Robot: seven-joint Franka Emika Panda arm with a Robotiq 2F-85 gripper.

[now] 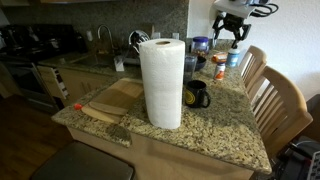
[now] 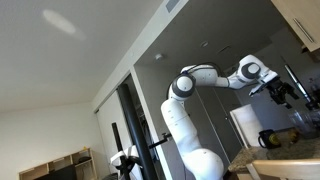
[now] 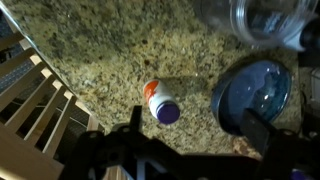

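Observation:
My gripper (image 1: 228,34) hangs above the far end of the granite counter in exterior view 1, its fingers spread with nothing visible between them. In the wrist view the two dark fingers (image 3: 134,122) stand wide apart. A small white and orange bottle with a purple cap (image 3: 160,101) is on the counter below, roughly ahead of the gap and nearer the left finger. What looks like the same bottle (image 1: 220,68) appears under the gripper in exterior view 1. A dark blue bowl (image 3: 250,92) sits to the right of the bottle in the wrist view.
A clear jar (image 3: 262,20) lies near the wrist view's upper edge. On the counter stand a paper towel roll (image 1: 162,85), a black mug (image 1: 196,95) and a blue-white container (image 1: 233,58). Wooden chairs (image 1: 282,105) line the right side. The near right counter is clear.

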